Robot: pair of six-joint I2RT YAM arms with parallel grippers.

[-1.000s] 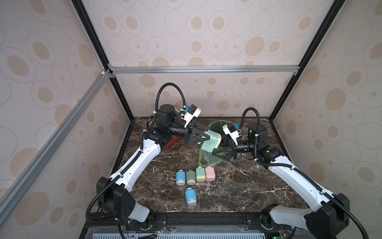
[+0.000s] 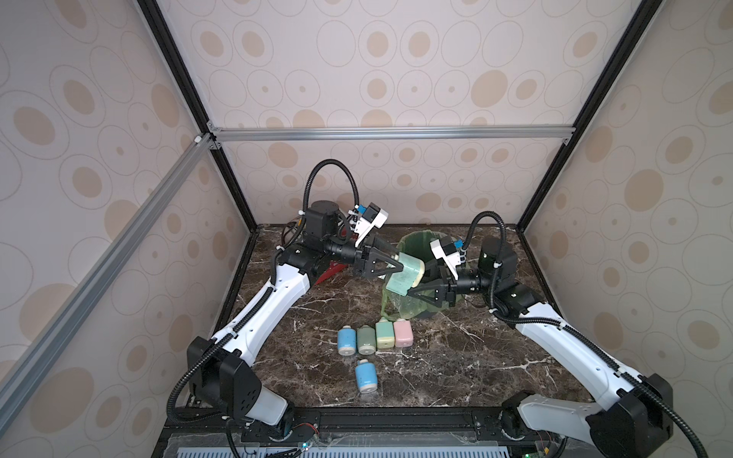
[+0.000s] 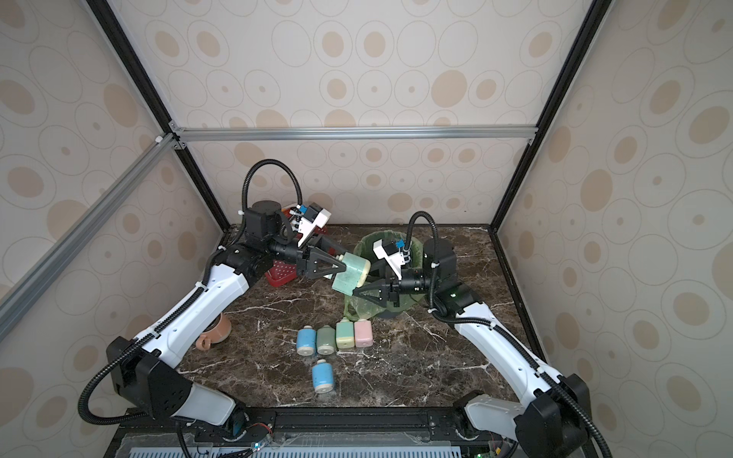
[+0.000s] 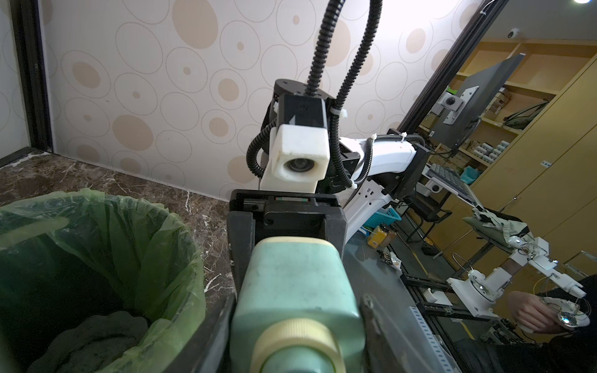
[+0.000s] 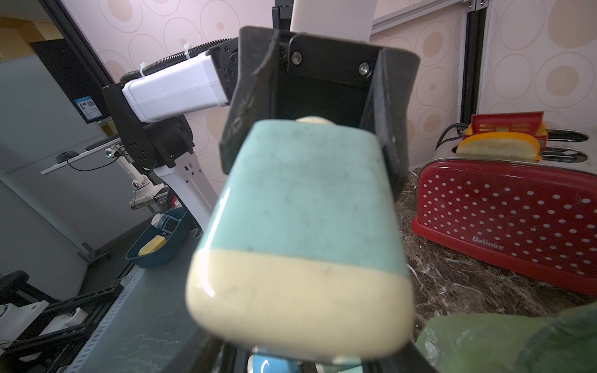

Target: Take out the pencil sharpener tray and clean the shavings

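Observation:
A mint pencil sharpener (image 2: 404, 274) with a cream end and cream knob hangs between my grippers, over the green-lined bin (image 4: 68, 248). My left gripper (image 2: 393, 267) is shut on it, as is my right gripper (image 2: 420, 290) at its lower side. In the left wrist view its mint body (image 4: 292, 279) fills the fingers; in the right wrist view its cream end (image 5: 298, 298) faces the camera. Whether its tray has shifted cannot be told.
Several small coloured sharpeners (image 2: 365, 338) stand on the marble table below, one blue one (image 2: 366, 378) nearer the front. A red toaster (image 5: 503, 217) stands behind at left, a pink cup (image 3: 216, 329) at the left side.
The right arm has shifted very slightly to the right; both grippers and the held sharpener are otherwise nearly still.

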